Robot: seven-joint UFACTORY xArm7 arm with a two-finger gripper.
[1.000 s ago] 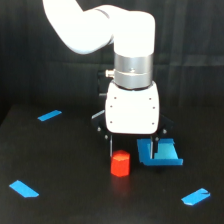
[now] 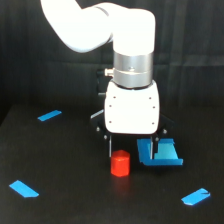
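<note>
My white gripper (image 2: 132,149) hangs over the dark table and points down. Its two dark fingers stand wide apart, and no object shows held between them. Low in the middle is a small red block (image 2: 121,164), upright on the table, just below the left finger as seen here. I cannot tell from this view how far in depth the finger is from the block. A blue open tray (image 2: 168,160) lies behind the right finger, partly hidden by the hand.
Blue tape strips mark the table: one at the back left (image 2: 49,115), one at the front left (image 2: 23,189), one at the front right (image 2: 196,197). The table between the red block and the left strips is clear. The backdrop is dark.
</note>
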